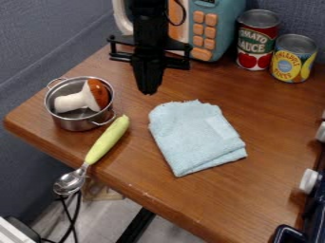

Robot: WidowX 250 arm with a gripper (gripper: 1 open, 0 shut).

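Note:
My black gripper (148,84) hangs above the table, behind and right of a steel pot (68,118) that holds a toy mushroom with a white stem and an orange-brown cap (98,91). Whether the fingers are open or shut is unclear. A steel spoon with a yellow-green handle (109,138) lies in front of the pot, its bowl at the table's front edge. A folded light-blue cloth (195,138) lies in the middle of the table.
A tomato sauce can (257,43), a yellow can (292,59) and a toy microwave (214,28) stand at the back. Black equipment with white knobs (309,182) is at the right edge. The table (260,104) is clear right of the cloth.

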